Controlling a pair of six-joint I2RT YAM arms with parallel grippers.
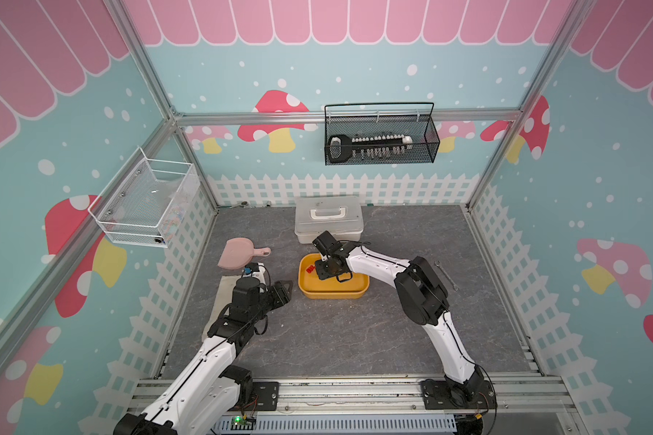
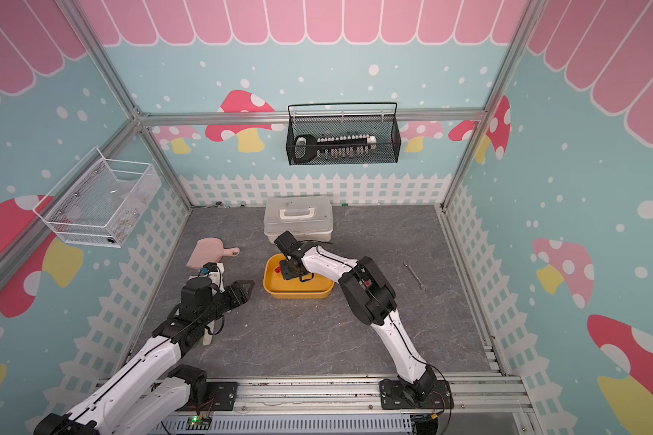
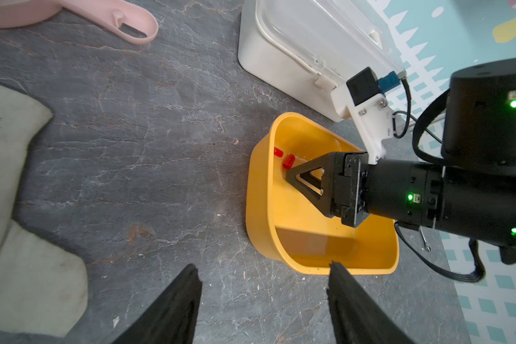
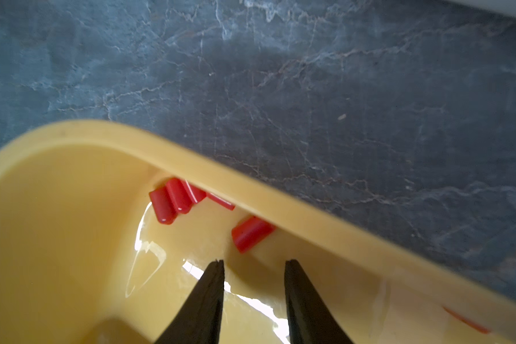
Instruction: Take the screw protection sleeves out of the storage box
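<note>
Several small red sleeves (image 4: 251, 233) lie on the floor of the yellow storage box (image 4: 349, 220), close to its wall, as my right wrist view shows. One sleeve (image 4: 162, 204) rests against others in a cluster to the left. My right gripper is inside the box with its fingers apart and nothing between them; a single sleeve lies just beyond its fingertips. In the left wrist view two sleeves (image 3: 288, 161) show near the right gripper's tip. My left gripper hovers left of the box over bare table, fingers apart and empty.
Behind the box stands a white case with a clear lid (image 1: 328, 215). A pink dustpan (image 1: 238, 253) and a pale cloth (image 3: 34, 275) lie to the left, a wrench (image 1: 446, 275) to the right. Clear table lies in front of the box.
</note>
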